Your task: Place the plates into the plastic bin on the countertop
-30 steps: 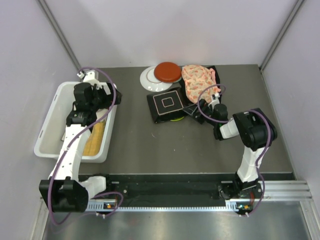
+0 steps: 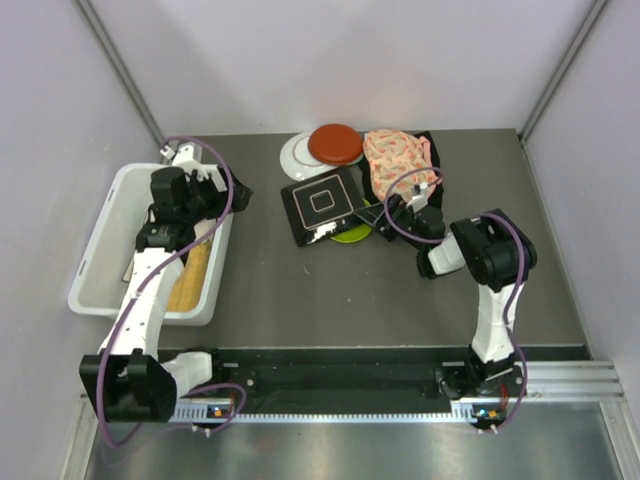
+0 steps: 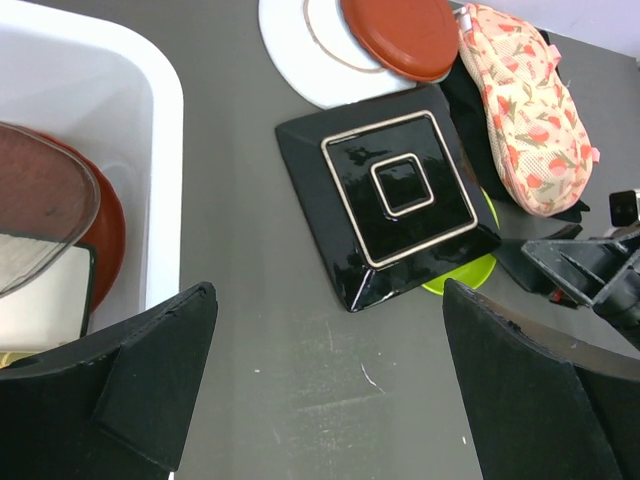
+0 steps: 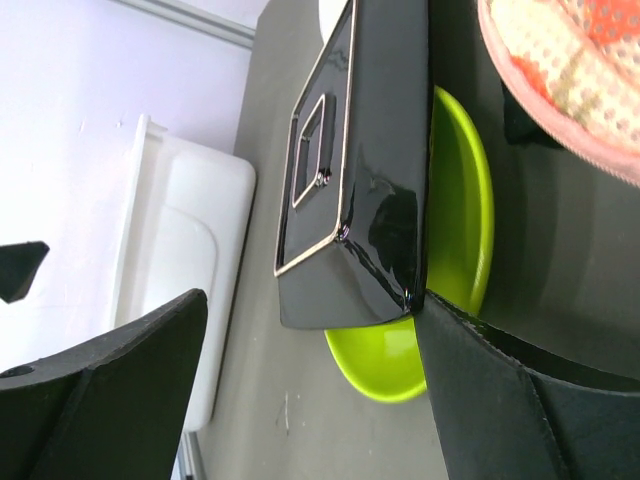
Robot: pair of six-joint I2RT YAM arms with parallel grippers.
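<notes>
A black square plate (image 2: 322, 206) lies tilted on a lime-green plate (image 2: 350, 234) at the middle of the counter. My right gripper (image 2: 380, 215) is at its right edge; in the right wrist view that edge (image 4: 380, 240) is between the part-open fingers, against one of them. A red plate (image 2: 335, 143) rests partly on a white plate (image 2: 298, 165) at the back. The white plastic bin (image 2: 87, 270) at the left holds plates and other items. My left gripper (image 2: 223, 190) hangs over the bin's right rim, open and empty.
A peach patterned fabric item (image 2: 398, 160) on a dark backing lies behind my right gripper. The counter (image 2: 310, 300) is clear in front of the plates and at the right rear.
The black plate has shifted left and turned, showing more of the green plate. My right gripper has moved slightly left with it. The left arm is nearly still.
</notes>
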